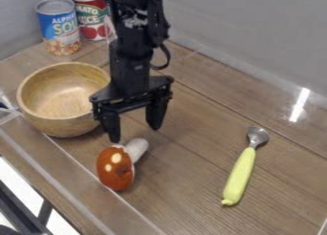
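My black gripper (pixel 132 124) hangs in the centre of the camera view with its two dark fingers apart, just above and behind the pale stem of a toy mushroom (pixel 117 168). The mushroom lies on the wooden counter, its spotted orange-brown cap toward the front. Nothing shows between the fingers. A wooden bowl (pixel 49 103) stands left of the gripper, partly behind it. A pale yellow-green utensil with a silver end (pixel 239 174) lies on the right.
Two cans stand in the back left corner: a blue one (pixel 60 27) and a red one (pixel 96 16). A grey wall runs along the back. The middle and right of the counter (pixel 205 105) are mostly clear. An edge runs along the lower left.
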